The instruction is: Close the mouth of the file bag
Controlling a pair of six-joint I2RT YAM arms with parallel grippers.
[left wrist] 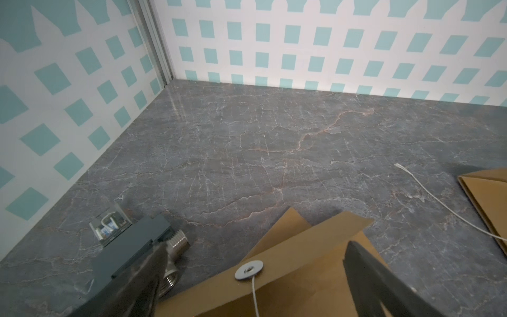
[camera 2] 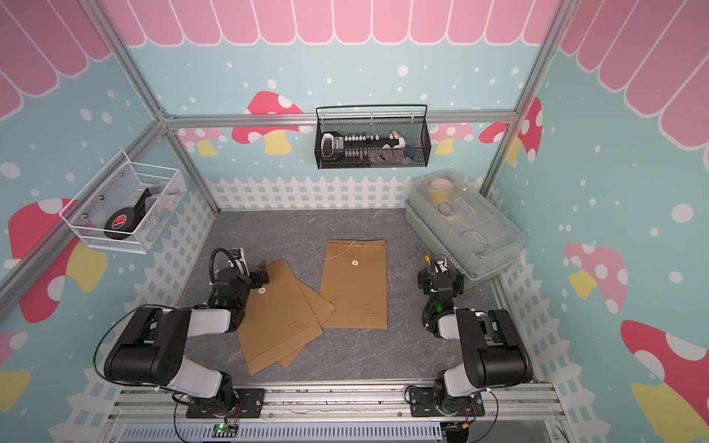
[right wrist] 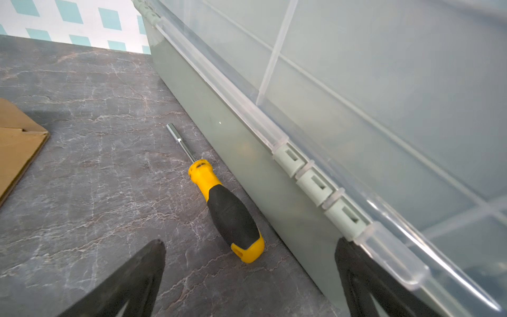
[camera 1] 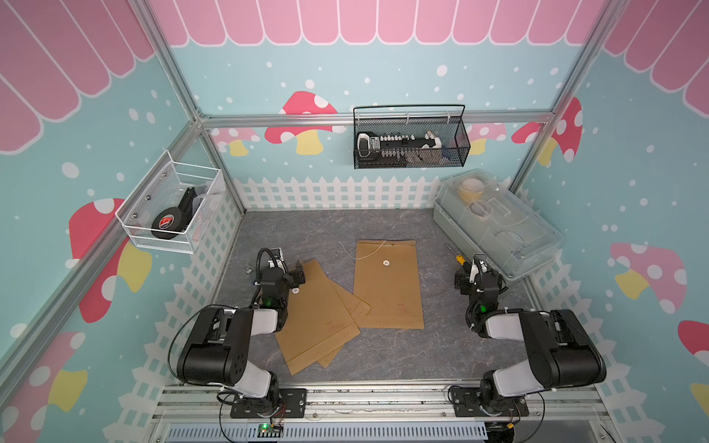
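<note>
A brown file bag [camera 1: 387, 288] lies flat in the middle, with a white button near its top and a loose white string [left wrist: 446, 206] trailing onto the table. At the left, two more brown bags [camera 1: 314, 325] overlap, the upper one with a button [left wrist: 248, 269] and string. My left gripper hangs over the top of these bags, fingers apart and empty. My right gripper is open beside a yellow-and-black screwdriver [right wrist: 232, 216], to the right of the middle bag, with nothing held.
A translucent plastic case [camera 1: 498, 221] fills the back right. A grey tool [left wrist: 132, 243] lies at the left. A white basket [camera 1: 170, 236] and a black basket [camera 2: 373, 162] hang on the walls. The back centre of the table [camera 1: 310, 225] is clear.
</note>
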